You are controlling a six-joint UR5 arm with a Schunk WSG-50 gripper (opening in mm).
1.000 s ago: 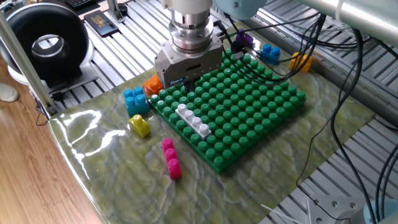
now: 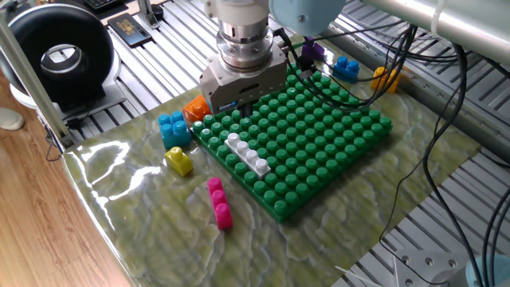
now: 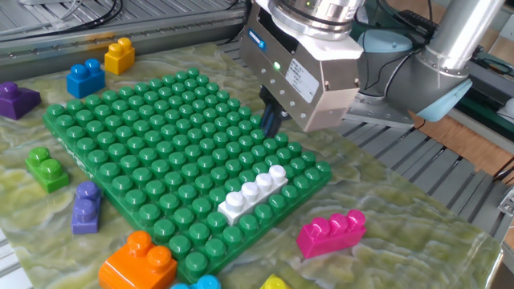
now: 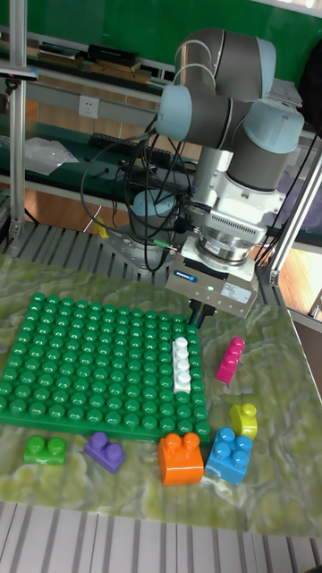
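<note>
My gripper (image 3: 271, 133) hangs over the green studded baseplate (image 3: 132, 132), its dark fingers (image 3: 270, 119) pointing down and pressed together. Nothing shows between them. A white brick (image 3: 255, 193) with a single row of studs sits on the plate near one edge, lined up with its stud rows. In exterior view 3, the fingertips are just beyond the far end of that white brick (image 4: 181, 368), apart from it. How high they stand above the studs is hard to tell.
Loose bricks lie around the plate: pink (image 2: 219, 204), yellow (image 2: 179, 161), light blue (image 2: 174, 131), orange (image 4: 180, 463), violet (image 4: 105, 453), light green (image 4: 45, 450), dark blue (image 3: 85, 80), amber (image 3: 120, 58) and purple (image 3: 16, 102). Black cables (image 2: 414, 119) droop beside the arm.
Seen in exterior view 1, the gripper shifted slightly right to where it is now. The white brick, the plate and the loose bricks have stayed put.
</note>
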